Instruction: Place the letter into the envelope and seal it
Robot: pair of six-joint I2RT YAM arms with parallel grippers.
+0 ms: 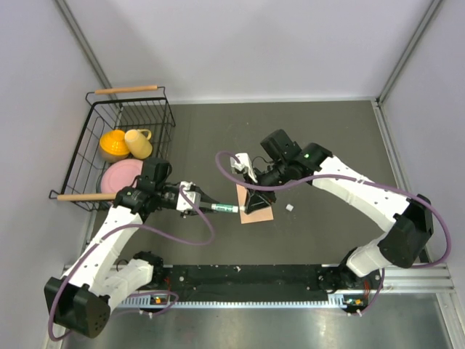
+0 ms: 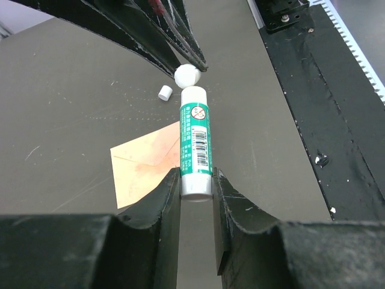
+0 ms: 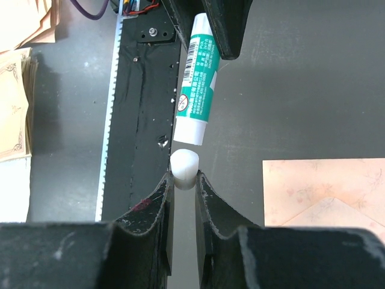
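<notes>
My left gripper is shut on a green-and-white glue stick (image 2: 194,138), held horizontally above the table. My right gripper holds a white cap (image 3: 184,165) between its fingertips, just short of the stick's white end. Below lies a peach envelope (image 2: 138,168), flap visible, in the middle of the table (image 1: 327,116); in the top view the right arm partly hides it. I cannot see the letter as a separate piece.
A small white piece (image 1: 289,207) lies right of the envelope. A wire rack (image 1: 76,174) with plate, bowl and mug stands at left. Paper stacks (image 3: 12,108) show beyond the table edge in the right wrist view. The back of the table is clear.
</notes>
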